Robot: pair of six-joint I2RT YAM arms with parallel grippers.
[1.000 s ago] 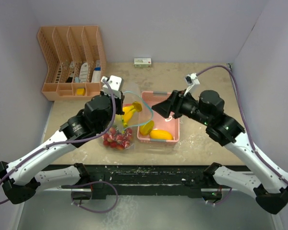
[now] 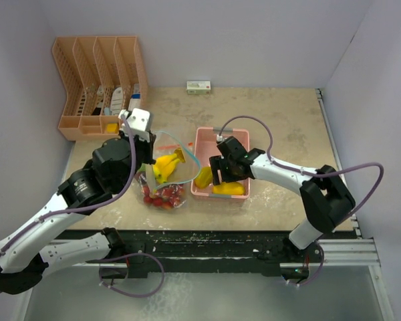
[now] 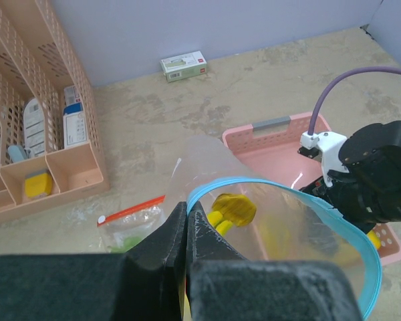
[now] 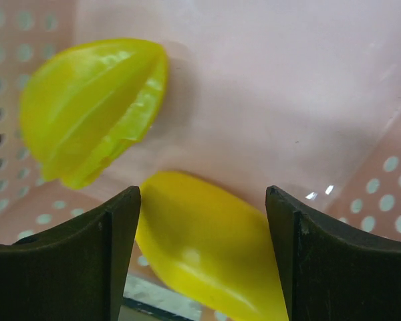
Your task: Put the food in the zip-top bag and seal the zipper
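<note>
A clear zip top bag (image 3: 284, 221) with a blue rim stands with its mouth gaping; my left gripper is shut at the rim. Yellow bananas (image 2: 164, 167) show through the bag in the top view. In the pink basket (image 2: 207, 144) lie two yellow foods: a ridged, star-fruit-like piece (image 4: 87, 107) by the wall and a smooth oblong one (image 4: 207, 241). My right gripper reaches down into the basket, open, its fingers (image 4: 113, 241) on either side of the oblong food.
A bag of red fruit (image 2: 166, 196) lies at the front of the zip top bag. An orange rack (image 2: 70, 127) with several items stands at the back left, and a small box (image 2: 198, 87) at the back. The table's right side is clear.
My right gripper has come down into the basket over the oblong food. The left gripper, with the bag's rim, has shifted left, away from the basket.
</note>
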